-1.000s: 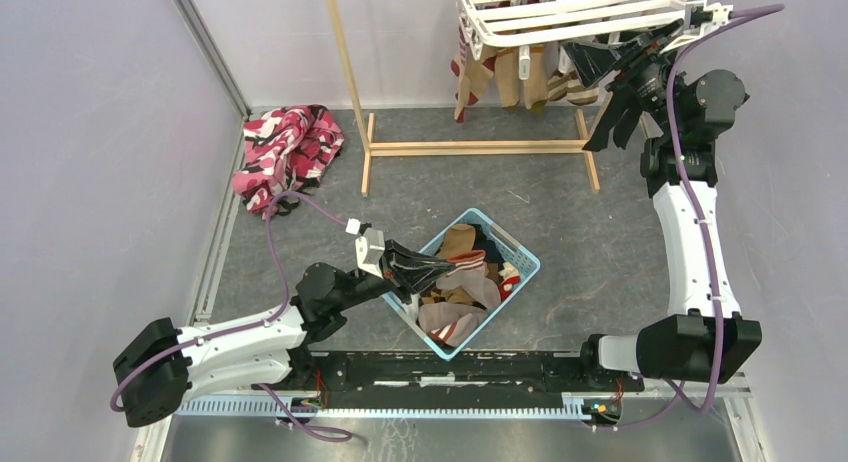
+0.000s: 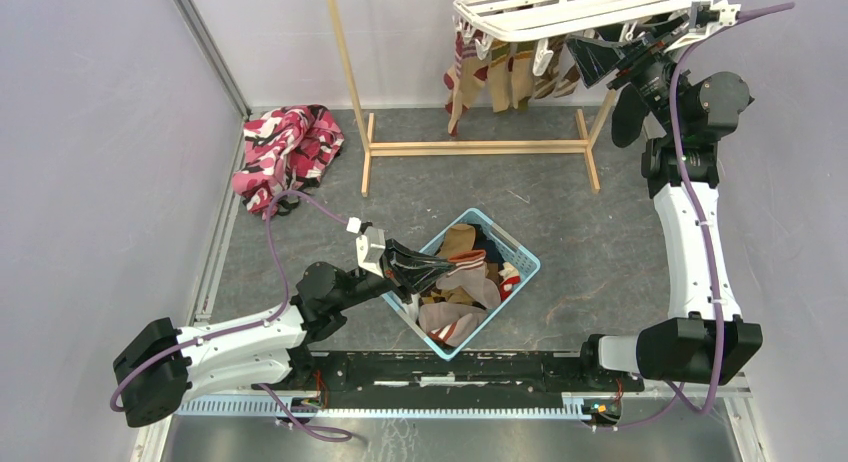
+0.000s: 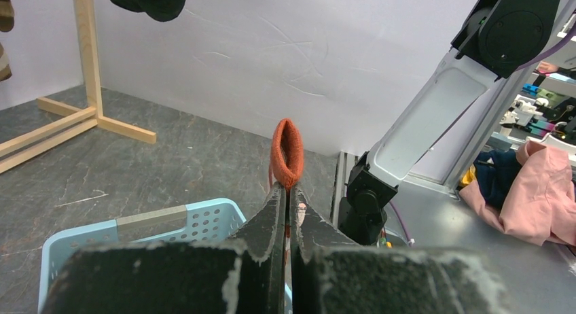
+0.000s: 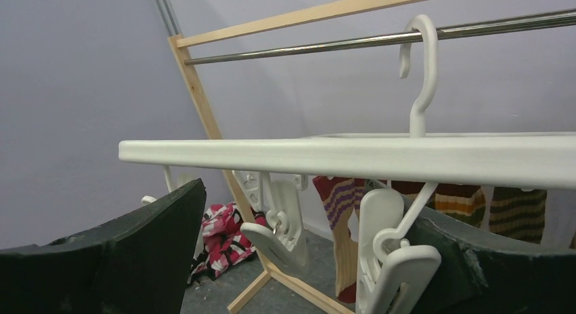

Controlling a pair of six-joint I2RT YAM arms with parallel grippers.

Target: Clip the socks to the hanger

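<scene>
My left gripper (image 2: 447, 265) is over the basket, shut on a sock with a rust-red striped cuff (image 2: 466, 258). In the left wrist view a loop of the rust-red sock (image 3: 286, 154) sticks up from the closed fingertips. The white hanger (image 2: 575, 17) is tilted in the top view, with several socks (image 2: 500, 70) clipped along it. My right gripper (image 2: 592, 64) stands part open at the hanger's right end. In the right wrist view a white clip (image 4: 392, 266) overlaps the right finger, and another clip (image 4: 282, 225) is between the spread fingers. Nothing is visibly gripped there.
A blue basket (image 2: 520, 260) holds several more socks. The hanger hooks on a metal rod (image 4: 496, 30) of a wooden rack (image 2: 480, 148). A dark sock (image 2: 628, 117) dangles near the right arm. A pink-and-black cloth (image 2: 288, 154) lies on the floor at left; floor between rack and basket is clear.
The hanger and its socks have swung and tilted. My right gripper has shifted slightly right, and the dark sock beside it has swayed. My left arm has stayed still.
</scene>
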